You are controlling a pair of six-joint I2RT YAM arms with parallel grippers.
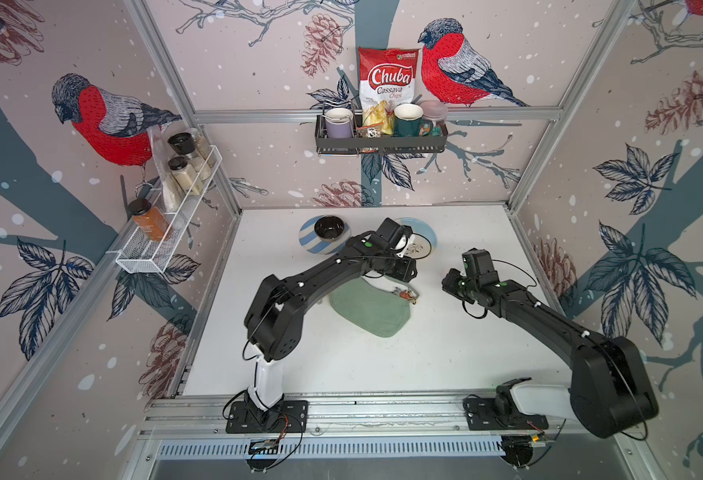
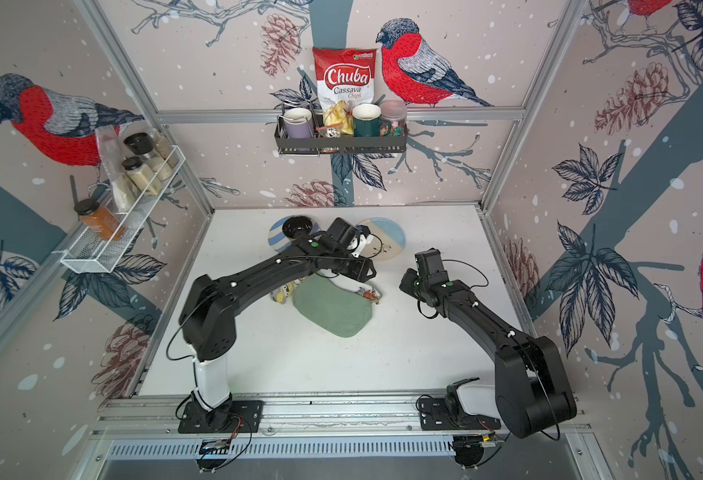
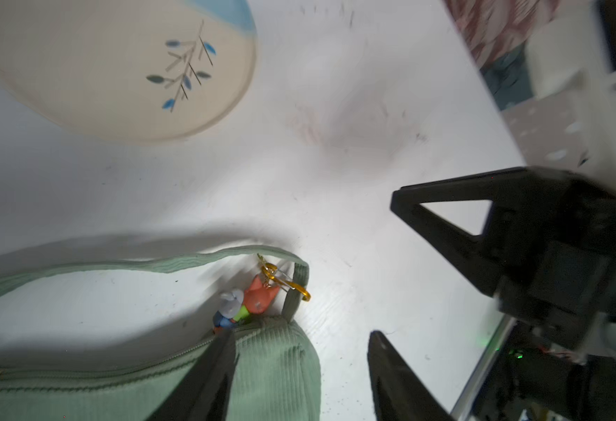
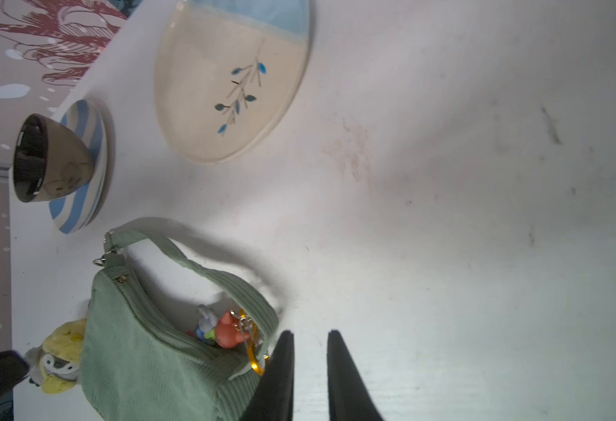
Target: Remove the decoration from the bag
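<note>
A green bag (image 1: 367, 312) lies flat on the white table, its strap loop at the back. At its right end, a gold carabiner with small orange and grey figures (image 3: 255, 298) lies by the strap; a yellow plush charm (image 4: 62, 351) is at the left end. My left gripper hangs above the carabiner end, fingers apart with nothing between them. My right gripper is right of the bag, its fingertips apart and empty, beside the carabiner in its wrist view.
A blue-and-beige plate (image 4: 223, 91) and a striped plate (image 4: 69, 214) bearing a dark bowl (image 4: 55, 158) stand at the back. The table right of and in front of the bag is clear. Shelves with jars and cups hang on the walls.
</note>
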